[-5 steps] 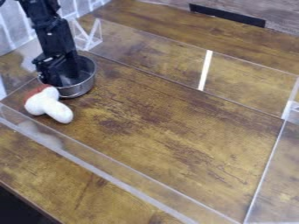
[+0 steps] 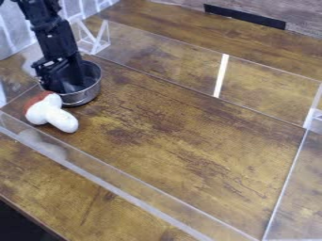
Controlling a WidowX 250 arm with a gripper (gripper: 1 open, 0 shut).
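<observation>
At the left of the camera view a steel bowl (image 2: 79, 92) rests on the wooden table. The black gripper (image 2: 58, 70) reaches down from the top left to the bowl's back-left part; its fingertips are dark against the bowl, and whether anything sits between them is hard to see. Just in front of the bowl lies a white object (image 2: 53, 116) with a reddish end, resembling a plush or bottle-like toy, on its side.
Clear plastic walls (image 2: 221, 75) border the work area at the back, front and right. The middle and right of the wooden table (image 2: 189, 141) are bare. A dark slot (image 2: 246, 16) is at the back.
The gripper has shifted slightly to the left at the bowl. The bowl and white object look about where they were.
</observation>
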